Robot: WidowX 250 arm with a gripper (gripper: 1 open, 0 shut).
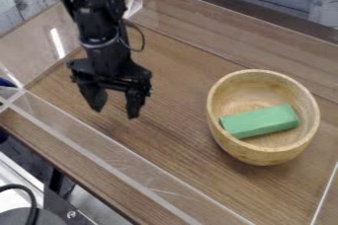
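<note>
My gripper (pixel 113 101) hangs in the left middle of the camera view, its black arm coming down from the top. Its black fingers point down and stand open over the wooden surface. I cannot make out anything held between them. At the right, a round tan bowl (pixel 275 88) holds a green block (pixel 260 121), lying tilted inside it.
The wooden surface (pixel 179 170) is clear in the middle and front. Pale strips or walls (pixel 34 51) run along the left and back edges. A dark cable (pixel 20 199) lies at the front left corner.
</note>
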